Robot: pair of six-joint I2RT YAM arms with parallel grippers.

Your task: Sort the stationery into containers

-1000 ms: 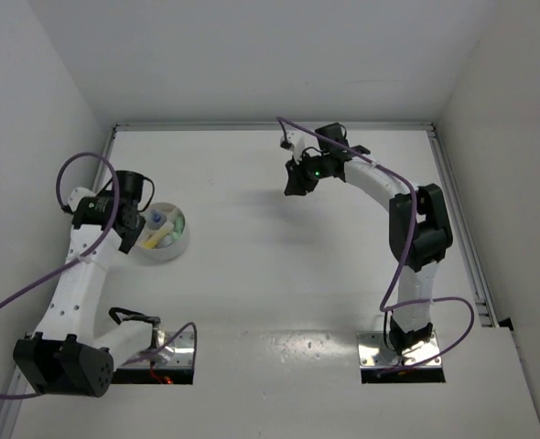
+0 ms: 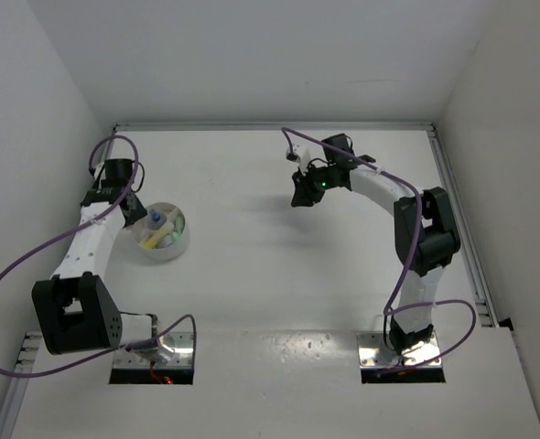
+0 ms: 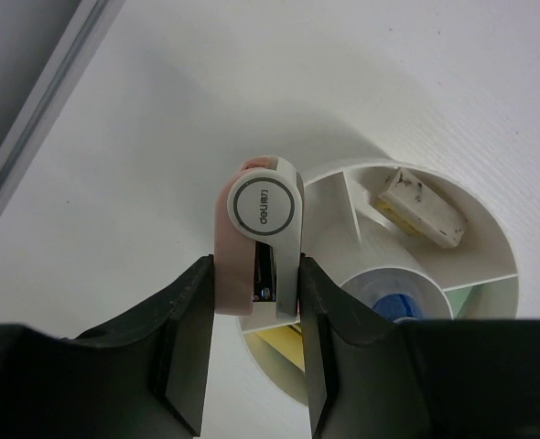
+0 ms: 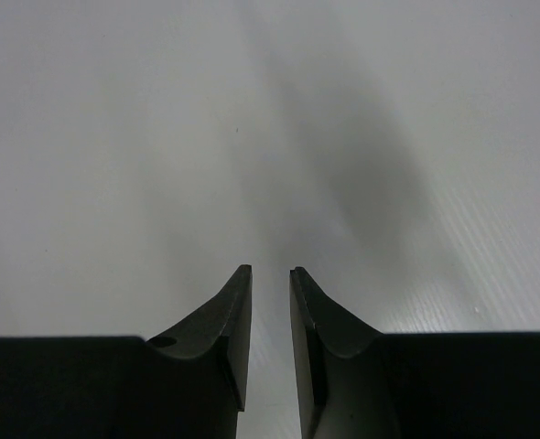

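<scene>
A pink and white stapler (image 3: pixel 262 219) is pinched between the fingers of my left gripper. In the left wrist view it overlaps the near-left edge of a round white container (image 3: pixel 480 197); whether it touches the rim cannot be told. The container has compartments holding a white eraser (image 3: pixel 423 208), a blue-capped bottle (image 3: pixel 396 306) and a yellow item (image 3: pixel 284 341). From the top, my left gripper (image 2: pixel 139 218) is at the container's left side. Over bare table, my right gripper stands a little open, its fingers apart with nothing between them.
The white table (image 2: pixel 243 238) is clear across its middle, with no loose items showing. A metal rail (image 2: pixel 270 125) runs along the back edge. A side wall (image 2: pixel 32 165) rises close to the left arm.
My left gripper and arm have moved down and toward the back, at the container's left side. The right gripper has shifted slightly right and toward the front.
</scene>
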